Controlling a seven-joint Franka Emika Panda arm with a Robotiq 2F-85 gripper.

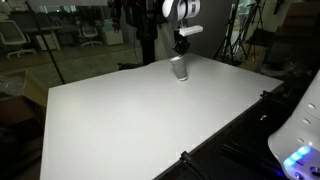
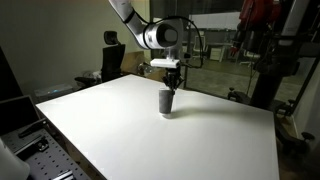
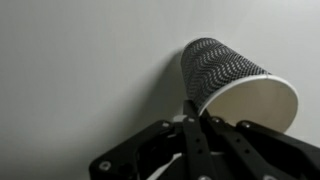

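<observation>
A paper cup (image 3: 215, 70) with a dark wavy pattern and a white rim fills the right of the wrist view, its mouth toward the camera. My gripper is shut on the cup's wall at the rim. In exterior view 2 the cup (image 2: 165, 101) hangs mouth up below the gripper (image 2: 173, 87), with something pale under its base; whether the two touch is unclear. From exterior view 1, the cup (image 1: 179, 68) leans slightly near the far edge of the table, and the fingertips are too small to make out.
The white table (image 1: 130, 115) is bare over its broad middle and near side. Another white arm part (image 1: 295, 140) stands at the near right corner in exterior view 1. Tripods (image 1: 238, 35) and chairs are beyond the table.
</observation>
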